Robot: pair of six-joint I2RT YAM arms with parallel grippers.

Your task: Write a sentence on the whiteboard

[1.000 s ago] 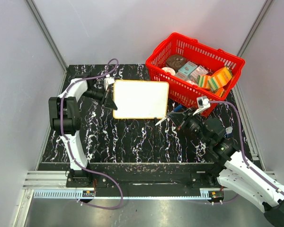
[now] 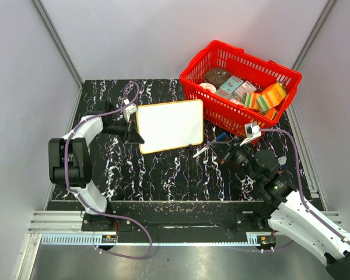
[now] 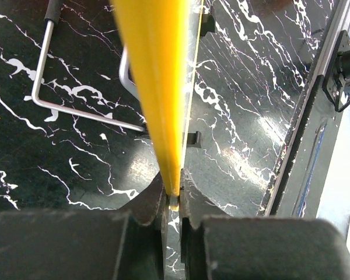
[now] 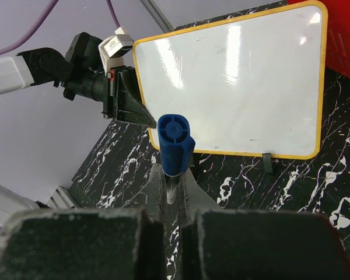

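The whiteboard (image 2: 170,125), blank and edged in yellow, stands at the middle back of the table, slightly turned. My left gripper (image 2: 141,142) is shut on its left edge; the yellow frame (image 3: 160,87) runs down between the fingers in the left wrist view. My right gripper is shut on a blue and white marker (image 4: 175,143), whose blue end points at the camera. From above, the marker's white part (image 2: 200,152) juts out leftward, in front of the board's right corner and apart from it. No writing shows on the board (image 4: 239,81).
Behind and right of the board stands a red basket (image 2: 239,58) holding boxes, an eraser-like striped block (image 2: 272,98) and other items. Bent metal stand legs (image 3: 76,111) lie behind the board. The dark marbled table (image 2: 157,181) is clear in front.
The left arm has shifted slightly left and forward, and the board has moved left with it, its lower left corner swinging toward the front. The right arm and marker look nearly still.
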